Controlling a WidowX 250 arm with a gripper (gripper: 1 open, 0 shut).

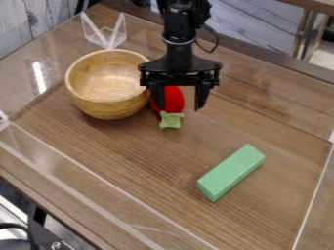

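Note:
The black gripper [181, 93] hangs open over a red object with a green star-shaped end [171, 120], a toy that looks like a strawberry or pepper. Its fingers straddle the red part, which is partly hidden behind them; whether they touch it cannot be told. A tan wooden bowl [104, 83] sits just left of the gripper.
A green block [231, 173] lies at the front right of the wooden table. A clear plastic piece with angled panels [104, 29] stands at the back left. The right and front middle of the table are mostly clear.

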